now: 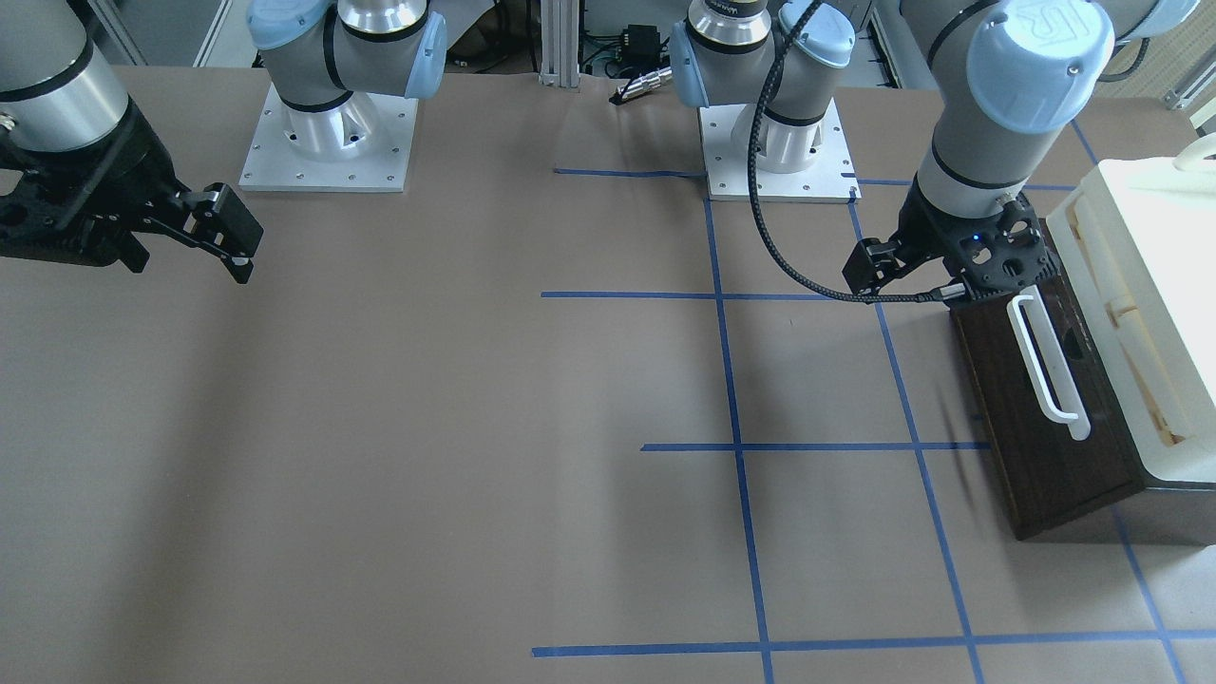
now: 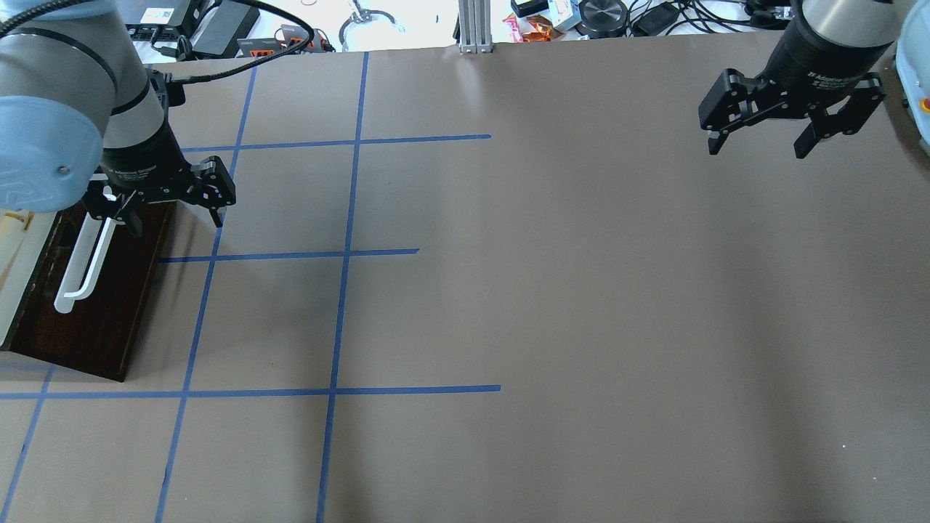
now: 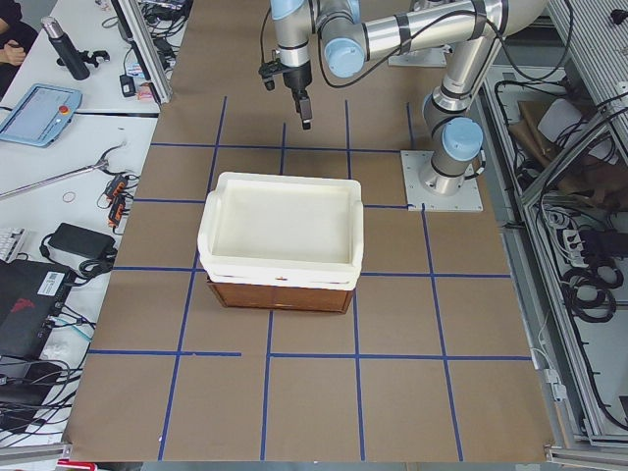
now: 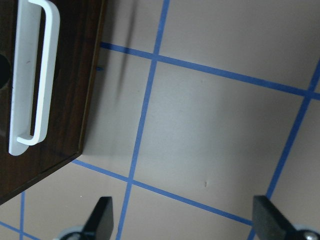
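Observation:
A dark wooden box [image 1: 1015, 456] stands at the right in the front view, with a white vertical handle [image 1: 1069, 412] on its side and a white lid-like tray [image 3: 281, 228] on top. My gripper [image 1: 912, 274] hangs above and just beyond the box's handled side. In the top view the gripper [image 2: 174, 218] is over that side, near the handle [image 2: 83, 261]. The wrist view looks down on the handle [image 4: 47, 75] at upper left, between table and box edge, with both fingertips at the lower corners, apart and with nothing visible between them.
The table [image 1: 456, 456] with blue tape lines is clear beside the box. Another arm's black gripper [image 2: 789, 104] hangs at the far side, and further arm bases [image 1: 325, 171] stand at the back.

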